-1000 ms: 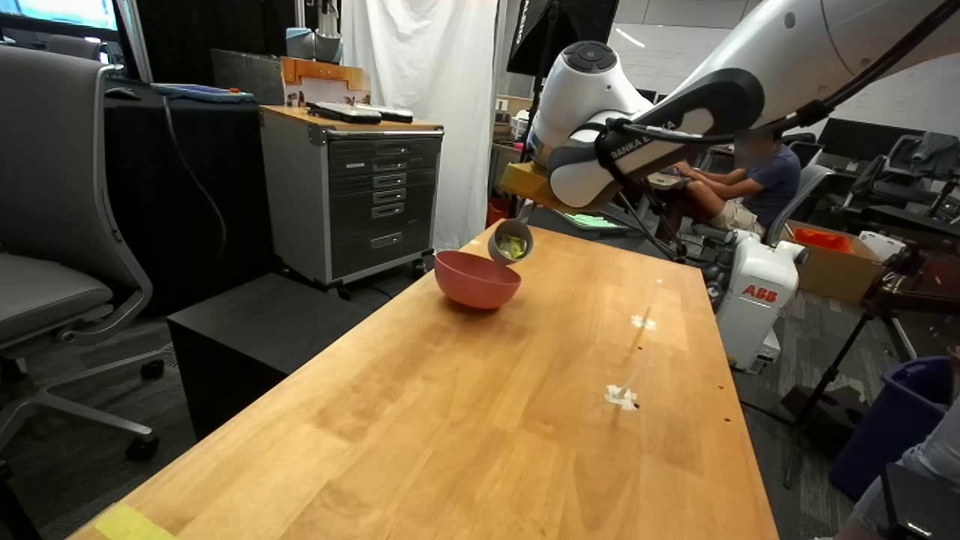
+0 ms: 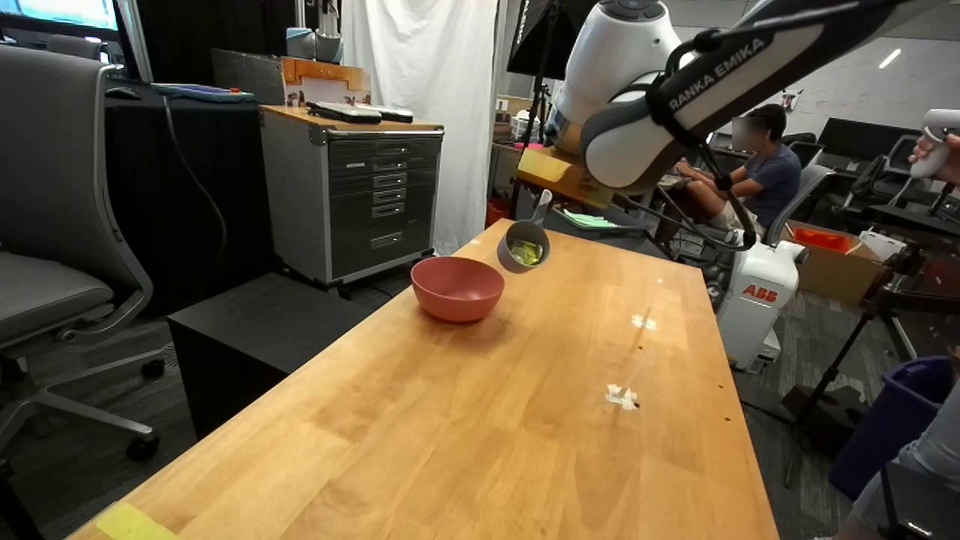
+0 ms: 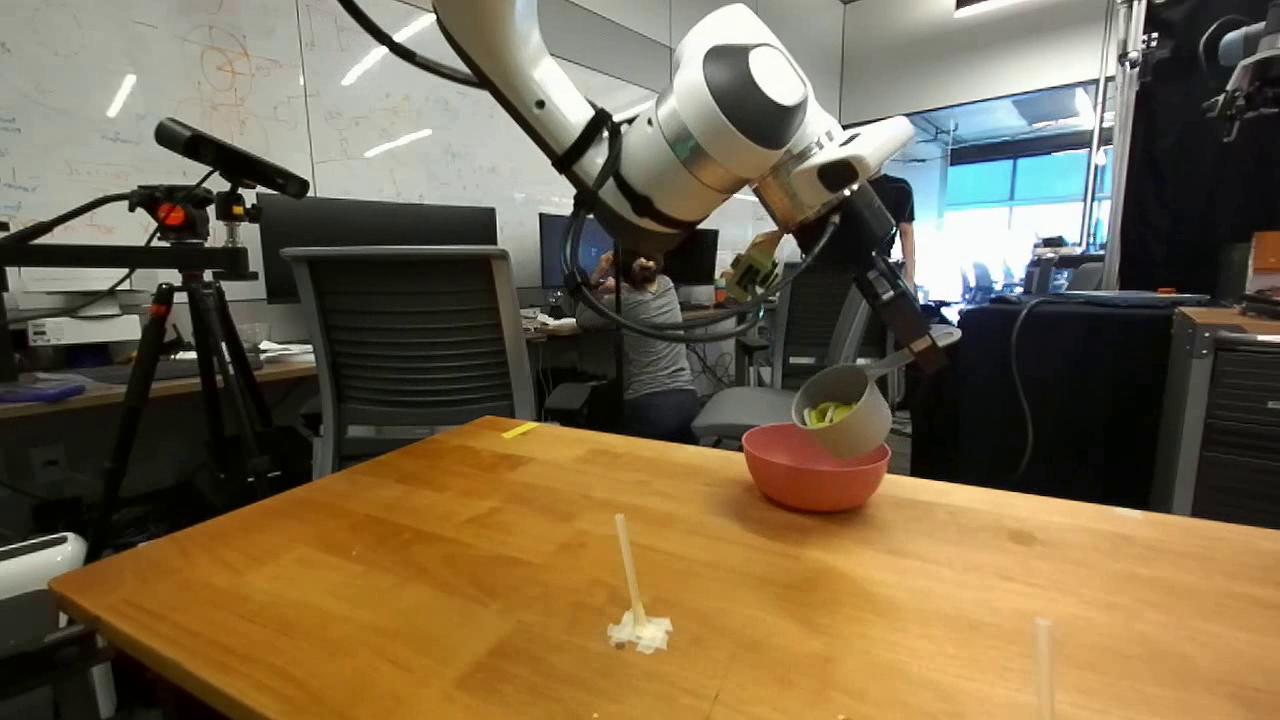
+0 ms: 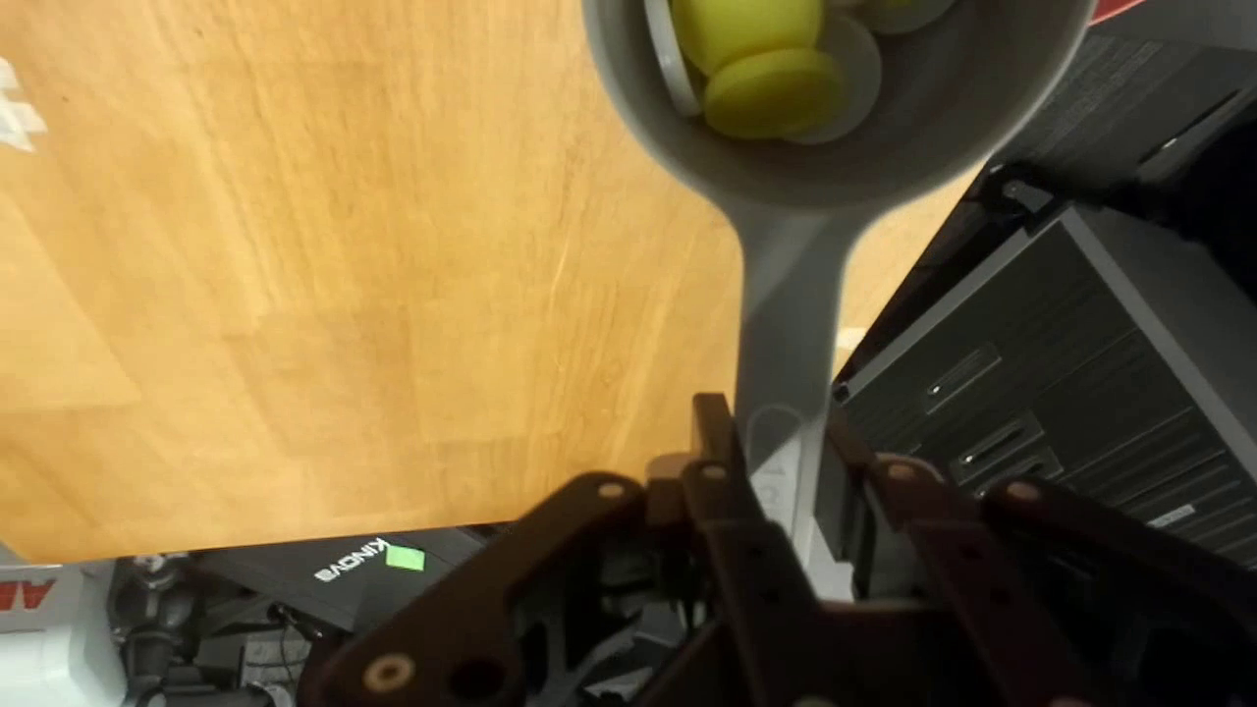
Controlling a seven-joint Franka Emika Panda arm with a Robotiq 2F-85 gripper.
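Note:
A grey scoop-like cup [image 4: 792, 295] with a long handle hangs in the air, held by its handle between the fingers of my gripper. Yellow and pale pieces [image 4: 772, 88] lie inside the cup. In exterior view 2 the cup [image 3: 861, 420] is tilted, its mouth facing partly toward the camera, and overlaps the red bowl [image 3: 798, 480]. Exterior view 1 shows the cup [image 2: 520, 232] just right of the bowl [image 2: 454, 292] and above the table. The bowl sits flat near the table edge, its inside mostly hidden.
Two thin upright sticks are taped to the wooden table, one with a white tape base [image 3: 642, 632]. Most of the tabletop [image 2: 504, 414] is clear. A dark drawer cabinet [image 2: 382, 198] stands beyond the table's edge.
In exterior view 1 the bowl has shifted left and, tilted before, now stands level. The cup has moved slightly right, away from the bowl's rim, still in my gripper. The arm's links have turned.

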